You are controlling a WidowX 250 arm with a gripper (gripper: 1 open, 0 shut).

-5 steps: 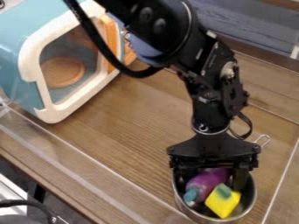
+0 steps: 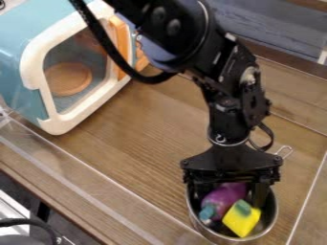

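Observation:
A metal pot (image 2: 265, 226) stands at the lower right with a purple toy (image 2: 220, 199) and a yellow sponge-like block (image 2: 243, 217) inside. The black gripper (image 2: 232, 191) is lowered over the pot from above, its fingers reaching into it around the purple toy's upper part. Its fingertips are mostly hidden, so I cannot tell whether it holds anything.
A toy microwave (image 2: 52, 72) in pale blue and white, with an orange disc inside, stands at the upper left. Bare wooden surface (image 2: 128, 144) lies between it and the pot. A black cable (image 2: 26, 222) is at the lower left edge.

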